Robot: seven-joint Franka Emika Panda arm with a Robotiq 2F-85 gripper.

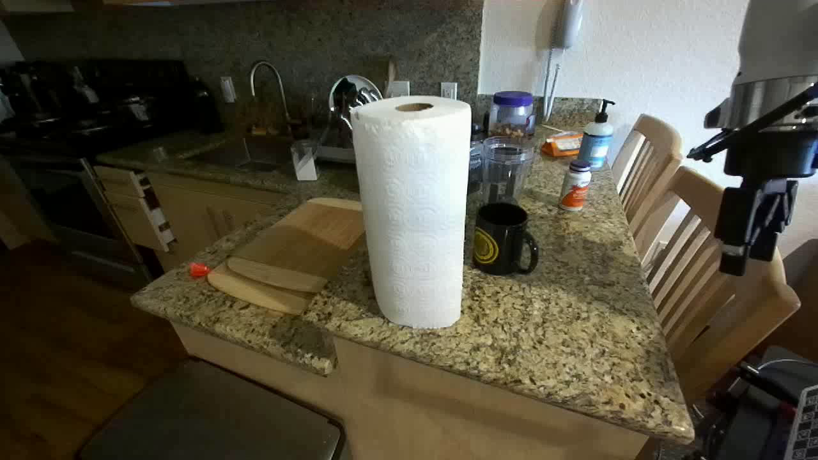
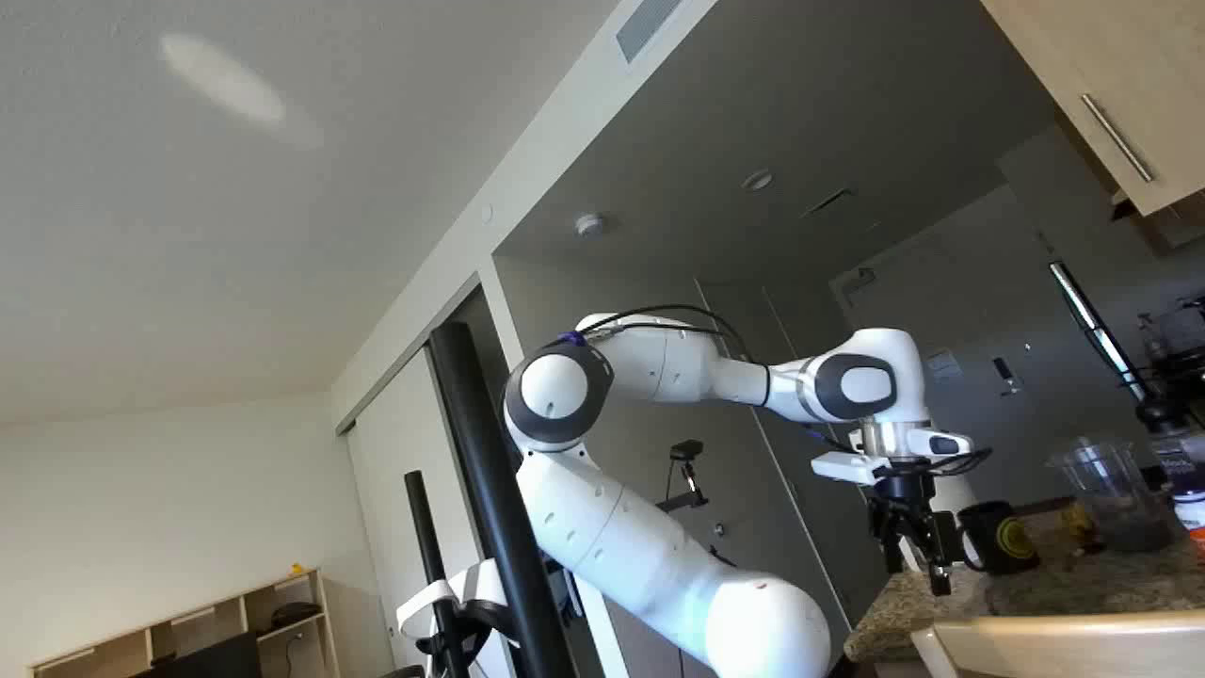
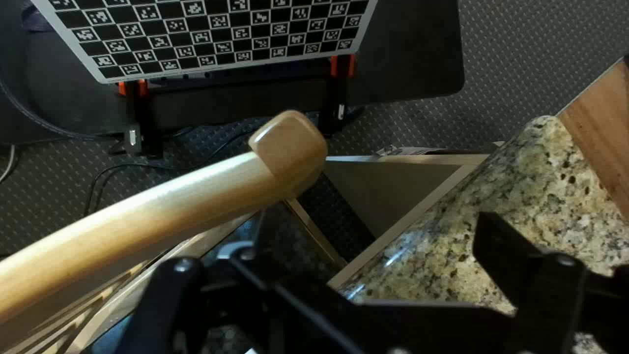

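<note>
My gripper point(image 1: 748, 259) hangs fingers-down to the right of the counter in exterior view 1, over the chairs. In exterior view 2 the same gripper point(image 2: 917, 569) appears in front of the counter's edge, near the black mug point(image 2: 998, 537). Its fingers stand wide apart in the wrist view, where the gripper is open and empty above a chair's wooden top rail point(image 3: 177, 194) and the granite edge point(image 3: 448, 248). On the counter, a white paper towel roll point(image 1: 414, 222) stands upright beside the black mug point(image 1: 500, 239), which has a yellow emblem.
Behind the mug stand a clear pitcher point(image 1: 506, 168), a white pill bottle point(image 1: 575, 186), a soap bottle point(image 1: 596, 138) and a purple-lidded jar point(image 1: 511, 115). Cutting boards point(image 1: 299, 241) lie left. Wooden chairs point(image 1: 690, 230) line the right edge. The counter's front right is clear.
</note>
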